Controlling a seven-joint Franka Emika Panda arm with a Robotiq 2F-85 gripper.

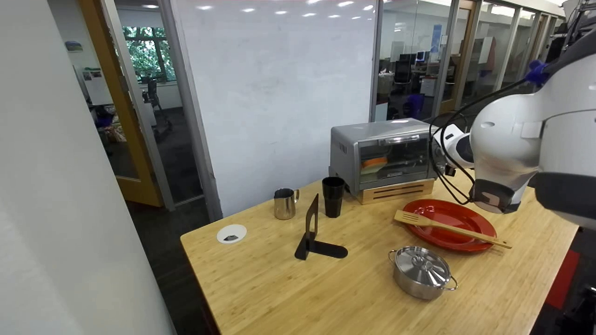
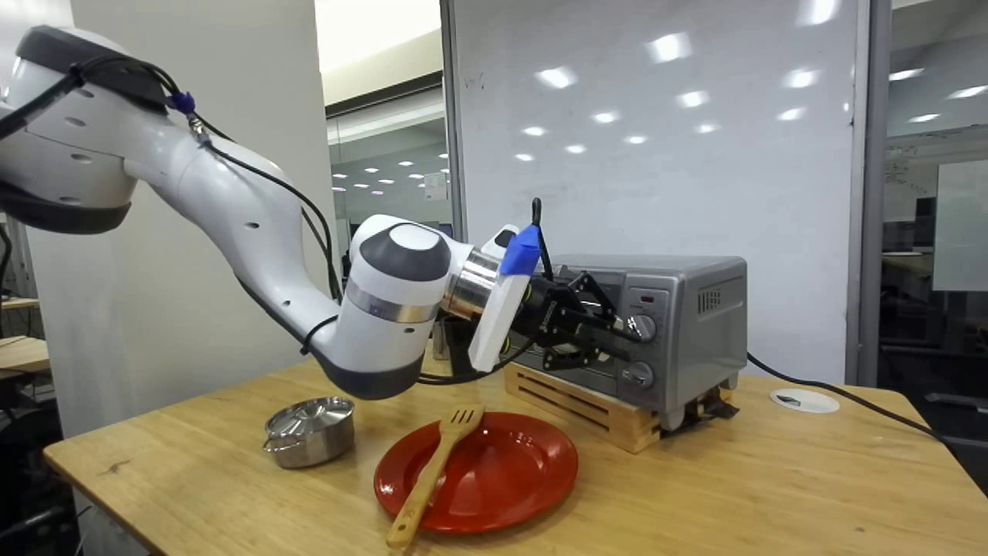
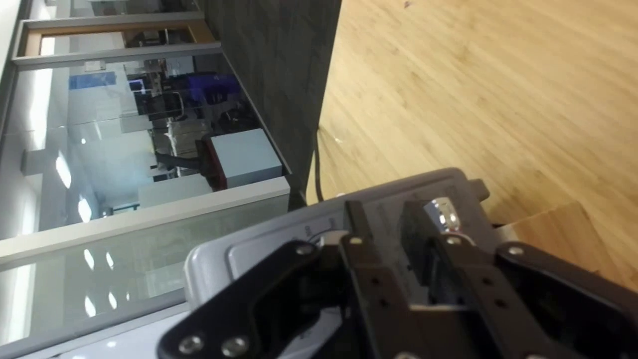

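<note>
My gripper point(image 2: 631, 343) is in front of the control panel of the grey toaster oven point(image 2: 699, 320), close to its upper knob point(image 2: 641, 327) and lower knob point(image 2: 637, 374). In the wrist view a narrow gap separates the two dark fingers point(image 3: 360, 230), with the panel behind it. A silver knob point(image 3: 445, 214) shows just to the right of the right finger. Part of another pale knob shows beside the left finger. Whether the pads touch or hold anything is unclear. The first exterior view has the gripper hidden behind the arm and oven.
The oven stands on a slatted wooden base point(image 2: 579, 405). In front lies a red plate point(image 2: 519, 482) with a wooden spatula point(image 2: 431, 482) across it. A lidded steel pot point(image 1: 420, 273), black cup point(image 1: 333, 198), metal pitcher point(image 1: 285, 204) and black bookend point(image 1: 313, 240) stand about the table.
</note>
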